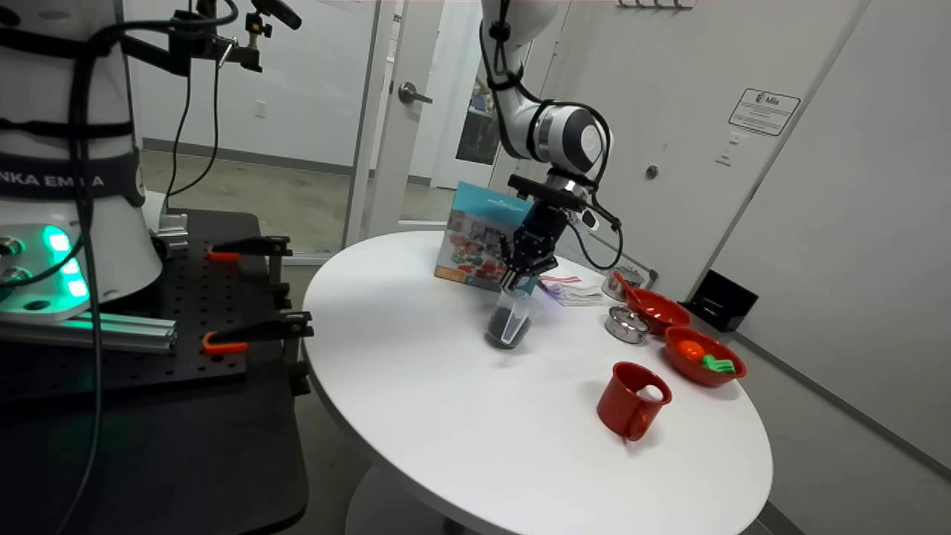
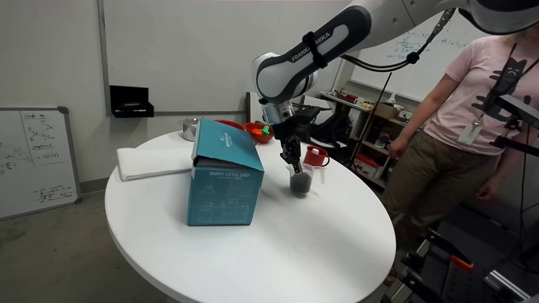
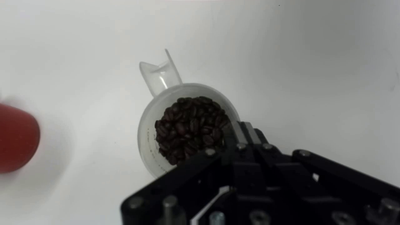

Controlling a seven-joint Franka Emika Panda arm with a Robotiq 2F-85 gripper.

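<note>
A clear plastic measuring cup holding dark coffee beans stands upright on the white table. Its handle points away from my gripper in the wrist view. The fingers are shut close together right at the cup's rim; whether the thin rim lies between them I cannot tell. Exterior view 2 has the gripper reaching down at the top of the cup. To one side is a red mug with something white inside.
A teal box stands close beside the arm. Behind are folded cloths, a metal pot, and two red bowls, one with orange and green items. The table's near side is clear in both exterior views.
</note>
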